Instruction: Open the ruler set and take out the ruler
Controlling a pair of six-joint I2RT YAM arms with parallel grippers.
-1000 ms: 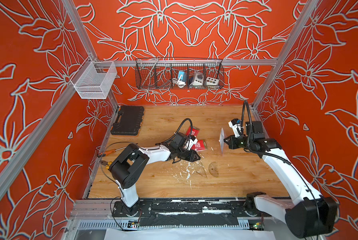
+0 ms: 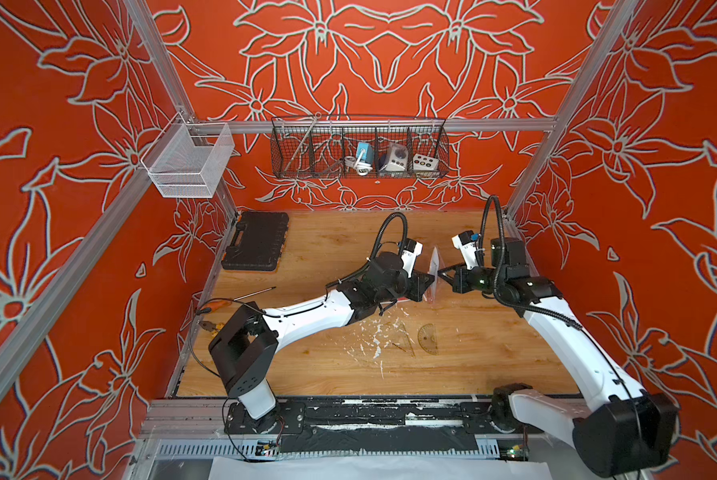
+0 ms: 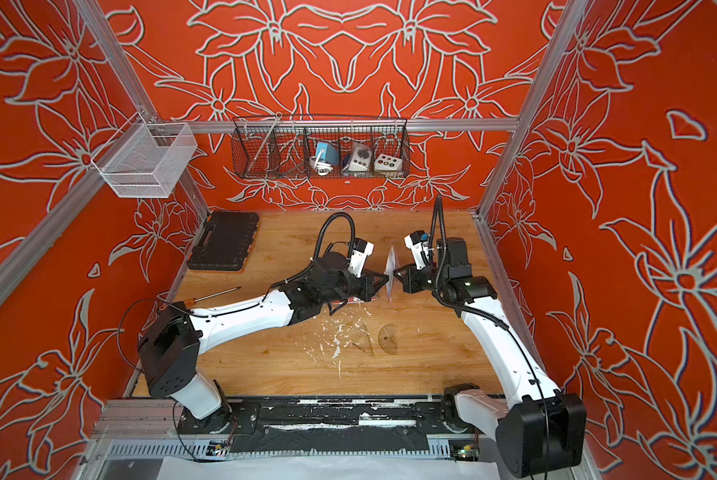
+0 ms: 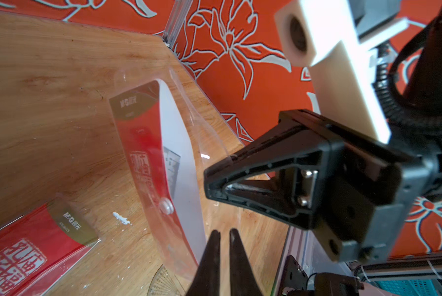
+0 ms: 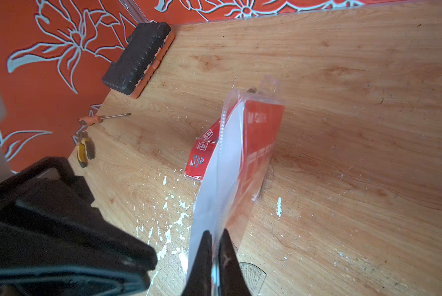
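A clear pouch with a red-and-white card, the ruler set, hangs upright between my grippers above the table. Its snap button shows in the left wrist view, as does a bulge between the red front and white back. My right gripper is shut on the pouch's thin edge, which runs between its fingers. From the opposite side, my left gripper is closed to a narrow gap at the pouch, with clear film at its fingertips. On the table lie a clear protractor and a clear set square.
Red packets lie to the left of the held pouch. A black case stands at the back left, with a screwdriver in front of it. White flakes mark the table's middle; its right back is clear.
My left gripper has moved right and away from the front edge, from above the flakes up to the pouch, and has closed. My right gripper has shifted slightly left with the pouch.
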